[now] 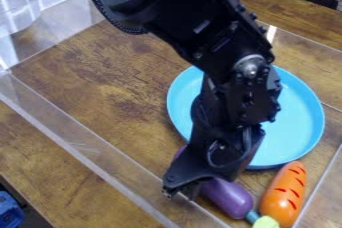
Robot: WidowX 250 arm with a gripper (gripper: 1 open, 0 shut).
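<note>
My black gripper (pixel 201 172) reaches down at the lower middle, over a purple eggplant (pixel 229 196). Its fingers partly cover the eggplant; whether they are closed on it is hard to see. An orange toy carrot (pixel 285 191) lies to the right. A blue plate (pixel 297 119) sits behind the gripper, partly hidden by the arm.
A clear plastic barrier runs along the left and front edges of the wooden surface (pixel 94 102). A blue object (pixel 8 209) is at the lower left corner. The middle left of the surface is clear.
</note>
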